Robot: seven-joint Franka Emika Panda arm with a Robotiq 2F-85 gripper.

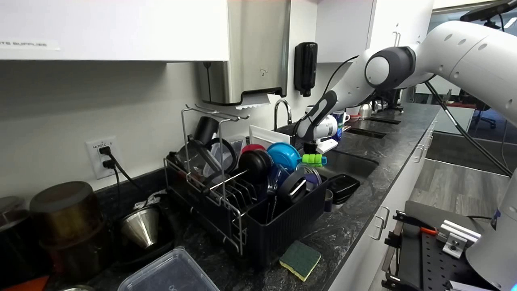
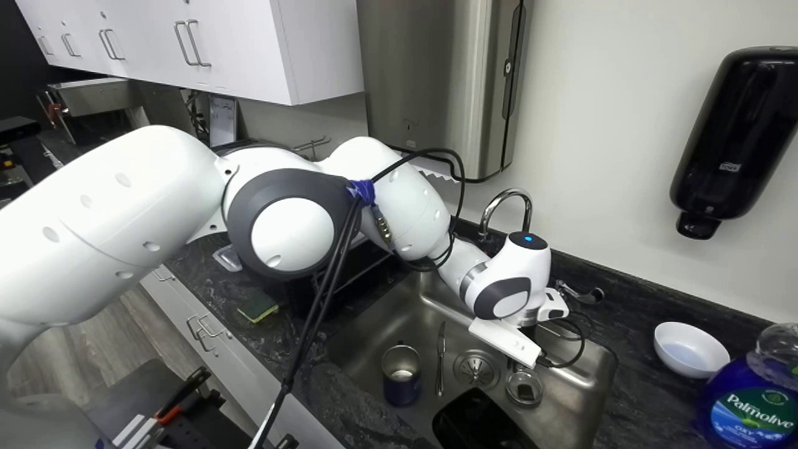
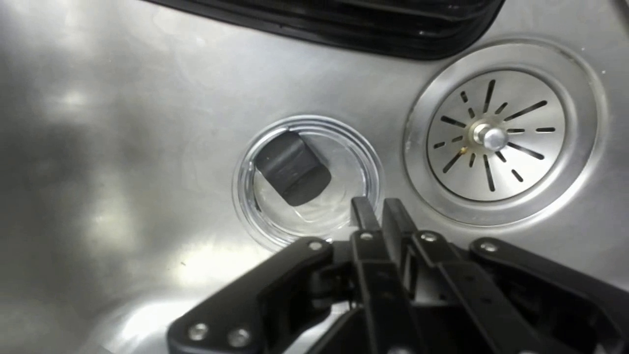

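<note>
My gripper shows in the wrist view with its two fingers close together and a narrow gap between them. I see nothing held in that gap. Past the fingertips is a round clear lid (image 3: 339, 203) with a dark grey flap (image 3: 293, 168), apparently lying flat on the sink floor. One fingertip overlaps the lid's rim in this view; whether they touch, I cannot tell. In exterior view 2 the hand hangs over the sink (image 2: 351, 348) above the lid (image 2: 525, 398); its fingers are mostly hidden there.
The drain (image 3: 492, 135) is beside the lid. A black container (image 3: 354, 20), a blue mug (image 2: 402, 385) and a knife (image 2: 441, 359) also lie in the sink. The faucet (image 2: 509, 196) stands behind; a full dish rack (image 1: 291, 225) is alongside.
</note>
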